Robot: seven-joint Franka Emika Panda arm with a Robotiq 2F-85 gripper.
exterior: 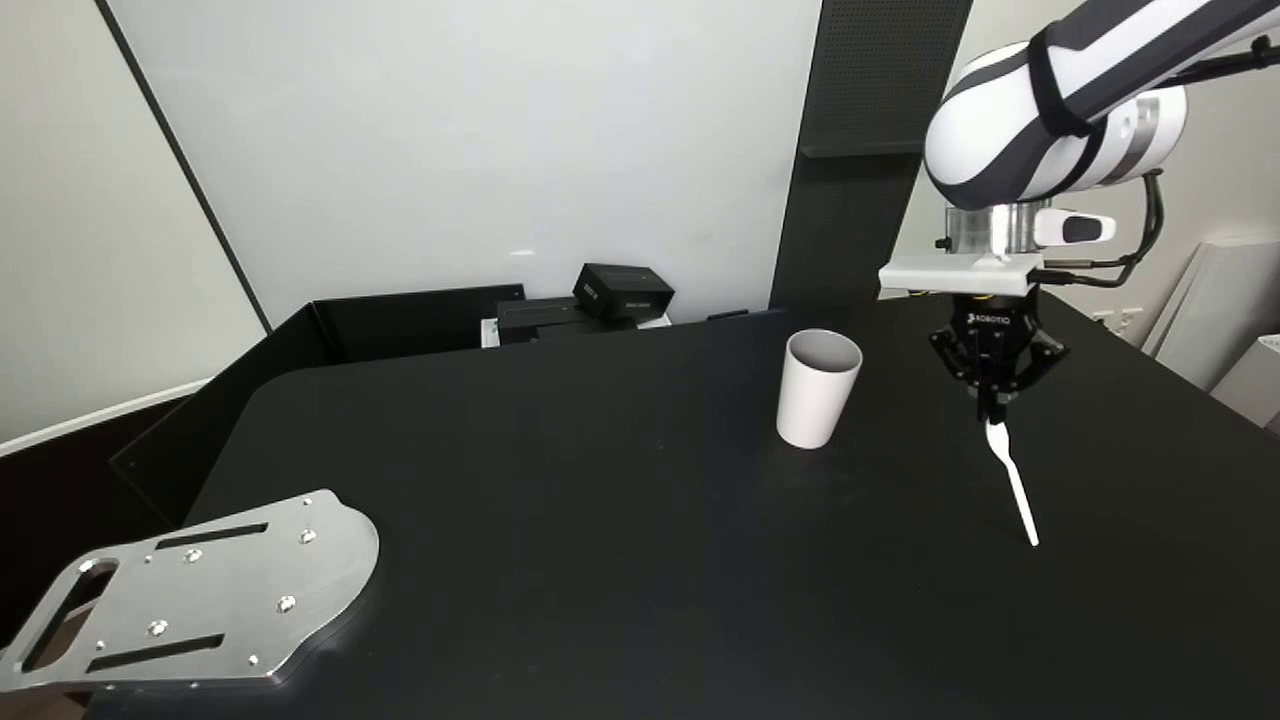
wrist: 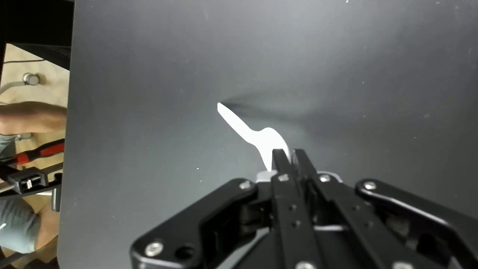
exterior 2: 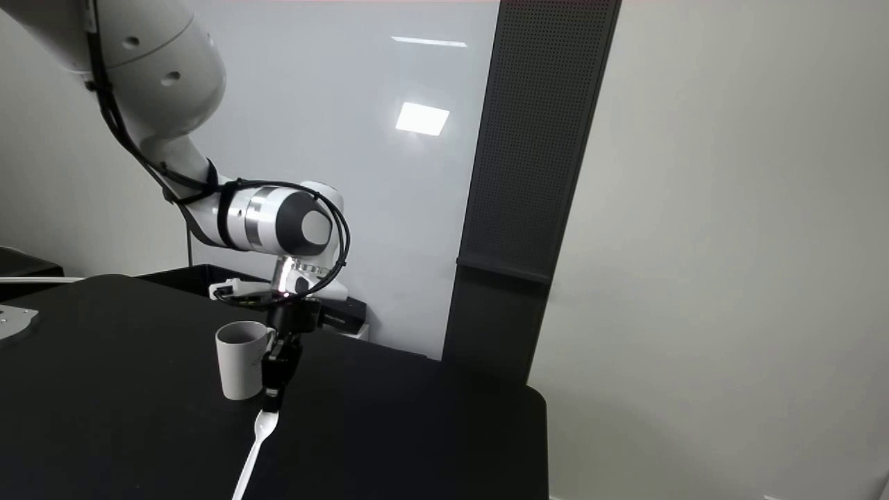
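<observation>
A white plastic spoon (exterior: pixel 1015 486) hangs from my gripper (exterior: pixel 992 414), which is shut on its bowl end. The spoon's handle slants down, its far end at or close to the tabletop. In the wrist view the bowl of the spoon (wrist: pixel 270 139) enters between the fingertips, and the handle tip meets its shadow on the table. Left of the gripper in exterior view 1, an upright light-grey mug (exterior: pixel 816 396) stands apart from the spoon. Exterior view 2 shows the mug (exterior 2: pixel 239 367) with its handle on the side by the gripper (exterior 2: pixel 272 404); the mug's inside bottom is hidden.
A silver metal plate (exterior: pixel 240 588) occupies the front left of the black table (exterior: pixel 540 516). Black boxes (exterior: pixel 621 292) sit beyond the back edge. The table's middle is bare. A person's arm (wrist: pixel 33 117) shows beyond the table edge in the wrist view.
</observation>
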